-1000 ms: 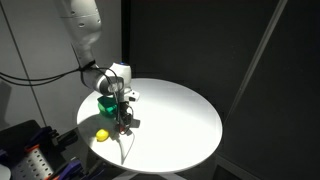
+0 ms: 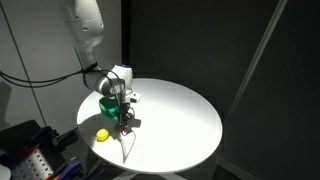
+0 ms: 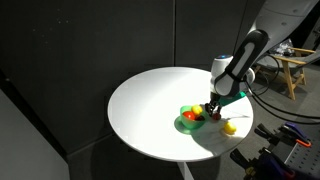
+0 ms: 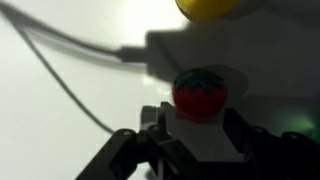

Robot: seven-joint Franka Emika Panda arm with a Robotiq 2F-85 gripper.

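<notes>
A red tomato with a green leafy top (image 4: 199,93) lies on the white table, just ahead of my fingertips in the wrist view. My gripper stands open, its two dark fingers apart on either side of the tomato's near edge. A gap shows between tomato and each finger. From outside, the gripper (image 3: 212,110) is low over the table at the red tomato (image 3: 216,117). It partly hides the tomato in both exterior views.
Close to the tomato lies a yellow fruit (image 2: 102,135). A green bowl (image 3: 186,123) holding red and yellow pieces is on the other side of the gripper. Much of the white round table (image 2: 180,110) is bare.
Over the last second the arm has shifted slightly to the right in exterior view 1, staying low by the tomato. The bowl and yellow fruit have not moved.
</notes>
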